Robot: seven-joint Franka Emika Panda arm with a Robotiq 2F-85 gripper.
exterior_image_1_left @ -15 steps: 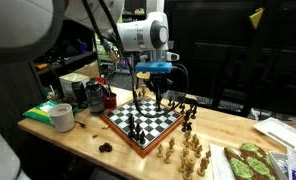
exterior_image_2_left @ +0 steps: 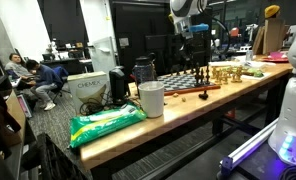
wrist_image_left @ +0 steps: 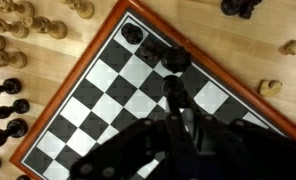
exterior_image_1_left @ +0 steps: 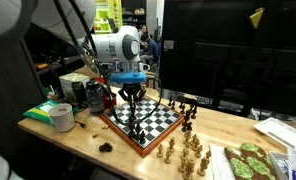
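Note:
My gripper (exterior_image_1_left: pixel 132 100) hangs over the chessboard (exterior_image_1_left: pixel 170 125), pointing down. In the wrist view the gripper is shut on a black chess piece (wrist_image_left: pixel 173 86), whose top shows just beyond the dark fingers. Close to it, along one edge of the board, stand a black piece (wrist_image_left: pixel 175 59) and another black piece (wrist_image_left: pixel 132 33). From outside, black pieces (exterior_image_1_left: pixel 137 131) are visible on the near part of the board. The held piece's base is hidden, so its height above the squares cannot be told.
Light pieces (exterior_image_1_left: pixel 188 160) stand on the table right of the board, with black pieces (exterior_image_1_left: pixel 188 122) behind them. A white mug (exterior_image_1_left: pixel 62 118) and dark jars (exterior_image_1_left: pixel 94 97) are at the left. A green-patterned tray (exterior_image_1_left: pixel 250 163) lies at the right.
My gripper has moved leftward in exterior view 1, from over the back right of the board, and now hangs lower. The pieces on the board look unmoved.

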